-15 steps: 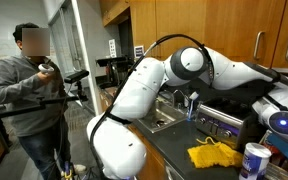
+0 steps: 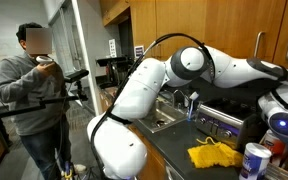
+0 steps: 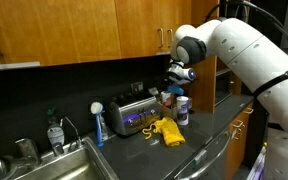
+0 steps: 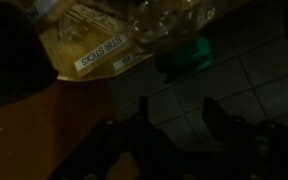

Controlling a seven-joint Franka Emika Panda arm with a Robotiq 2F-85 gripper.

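Note:
My gripper shows as two dark fingers low in the wrist view. The picture is too dark to tell whether anything is between them. Above the fingers lies a clear and tan packet point(image 4: 102, 62) with a printed label, and beside it a dark green item point(image 4: 184, 57). In the second exterior view the arm's wrist point(image 3: 171, 72) hangs at the back of the counter, close to the toaster's right end. The fingertips are hidden there; from the first exterior view they are at the right edge, out of clear sight.
A yellow cloth point(image 2: 214, 153) lies on the dark counter point(image 3: 129, 155). Beside it stand a white and blue canister point(image 2: 254, 160) and a silver toaster point(image 3: 132, 115). The sink point(image 3: 59, 165) is to the left. Wooden cabinets point(image 3: 74, 30) hang above.
The arm's wrist at the right of the first exterior view has turned a little, its blue light staying at much the same spot. The cloth and canister stay put. The person's hand has moved up toward the face.

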